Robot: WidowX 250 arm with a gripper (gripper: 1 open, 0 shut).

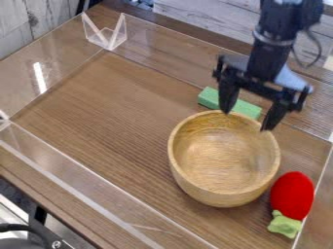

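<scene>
My gripper (pixel 255 113) is raised at the right, blurred by motion, its open fingers over the back rim of a large wooden bowl (pixel 224 165). The bowl looks empty. A green block (pixel 217 98) lies on the table behind the bowl, near my gripper.
A red object (pixel 293 195) with a light green piece (pixel 285 223) lies at the front right, beside the bowl. A clear V-shaped plastic piece (pixel 107 31) stands at the back left. The middle of the wooden table (pixel 92 126) is clear.
</scene>
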